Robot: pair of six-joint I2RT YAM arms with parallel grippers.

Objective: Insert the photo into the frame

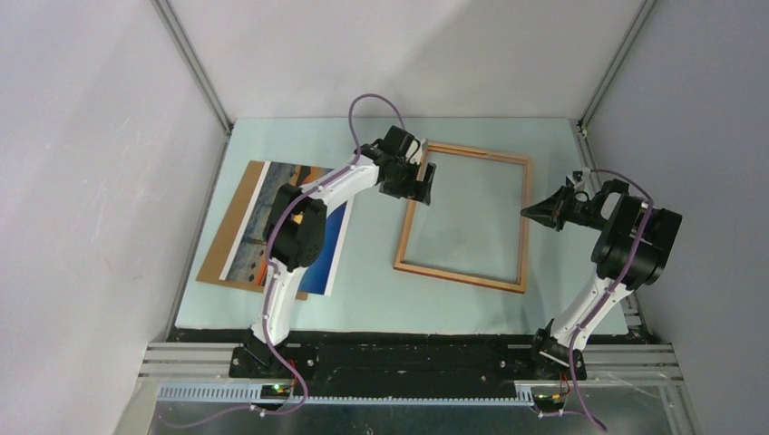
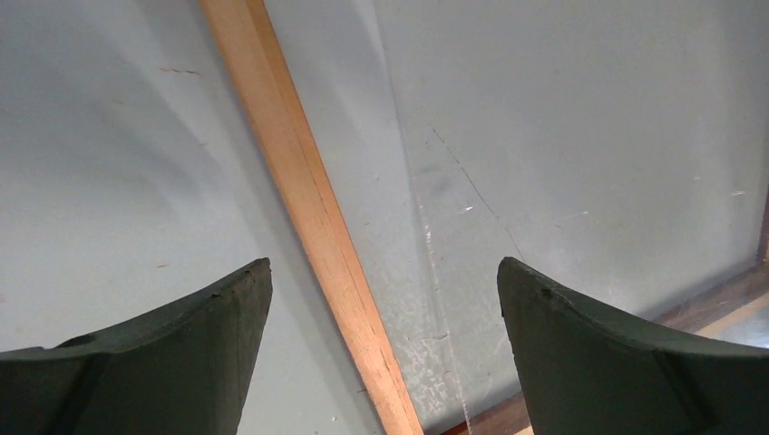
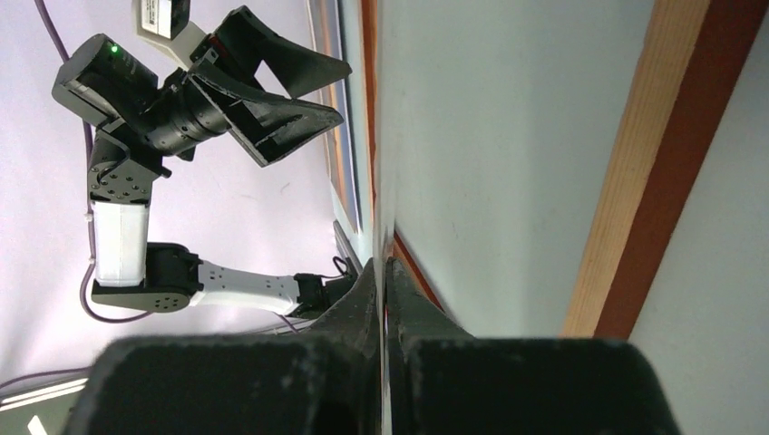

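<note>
The wooden frame (image 1: pixel 524 245) lies on the pale table, its interior looking empty from above. To the left is the photo (image 1: pixel 272 186), partly covered by the left arm and resting over a brown board (image 1: pixel 218 258). My left gripper is open above the frame's left rail (image 2: pixel 304 186), holding nothing. At the right rail, my right gripper (image 1: pixel 523 215) is shut on a thin clear sheet (image 3: pixel 385 136), seen edge-on between its fingers in the right wrist view. What looks like the sheet's edge (image 2: pixel 423 217) runs inside the frame in the left wrist view.
Walls (image 1: pixel 82 181) enclose the table on the left, back and right. Bare table (image 1: pixel 381 313) shows in front of the frame and between it and the photo.
</note>
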